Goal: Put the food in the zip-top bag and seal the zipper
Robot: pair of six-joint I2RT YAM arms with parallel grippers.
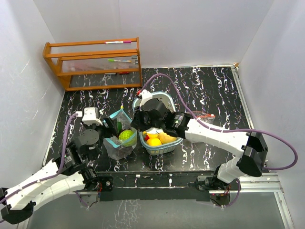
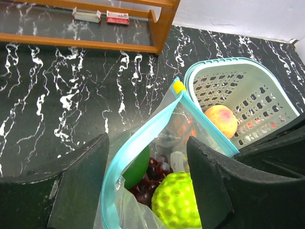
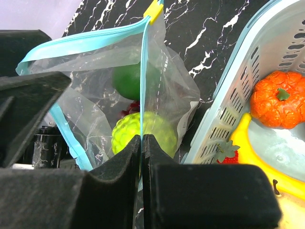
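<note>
A clear bag with a light-blue zip edge (image 2: 123, 157) and a yellow slider (image 2: 178, 87) gapes at its mouth. Inside lie a green avocado-like fruit (image 2: 137, 168), dark red grapes (image 2: 153, 175) and a bumpy lime-green fruit (image 2: 176, 200). My right gripper is shut on the bag's rim, on the side by the basket. Over the bag's left edge, my left gripper holds its fingers wide apart, with the blue zip strip passing between them, not pinched.
Right beside the bag stands a blue-rimmed basket (image 1: 177, 142) with a pumpkin (image 3: 279, 99), a banana (image 3: 267, 164), a strawberry (image 3: 227, 152) and a peach (image 2: 222, 120). A wooden rack (image 1: 66, 74) is at the back left. Another clear bag (image 1: 202, 117) lies right of the basket.
</note>
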